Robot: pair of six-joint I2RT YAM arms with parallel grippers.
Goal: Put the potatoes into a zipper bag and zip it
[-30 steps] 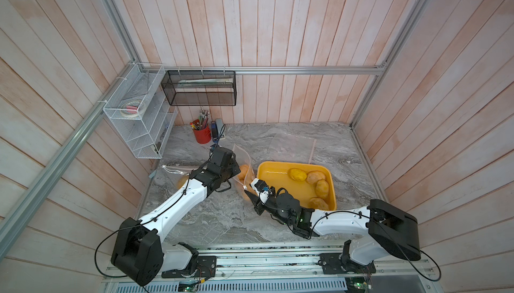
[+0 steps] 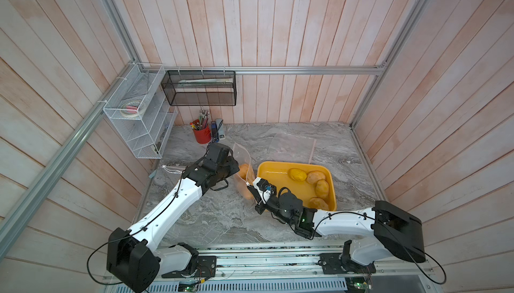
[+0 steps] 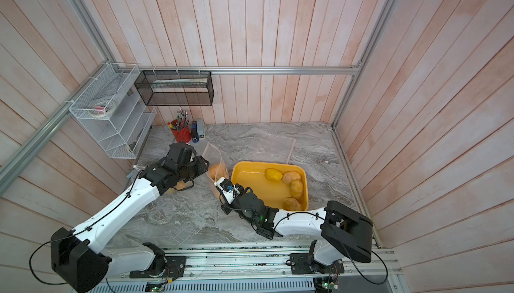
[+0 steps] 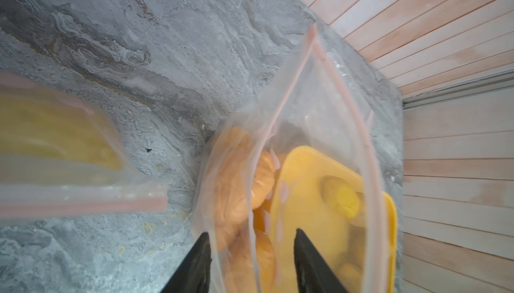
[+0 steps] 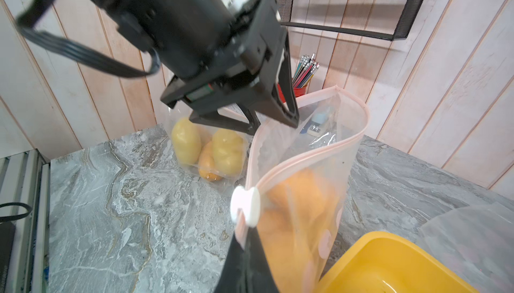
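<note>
A clear zipper bag [image 5: 305,186] with a pink rim stands upright, its mouth open and several potatoes [image 4: 241,186] inside. My left gripper is open at the bag's mouth, its fingers spread on either side of the film. Below the white slider [image 5: 245,205], my right gripper is shut on the bag's rim corner, with only thin film at its fingertips. More potatoes [image 2: 316,177] lie in the yellow tray [image 2: 278,165] to the right of the bag.
A second bag [image 5: 208,148] holding potatoes stands at the left. An empty clear bag [image 2: 291,147] lies flat behind the tray. A red pencil cup [image 2: 201,134] is at the back. Free counter [image 2: 225,231] lies in front.
My left arm has shifted slightly, its gripper rising a little toward the back. The right gripper has edged a little upward beside the slider.
</note>
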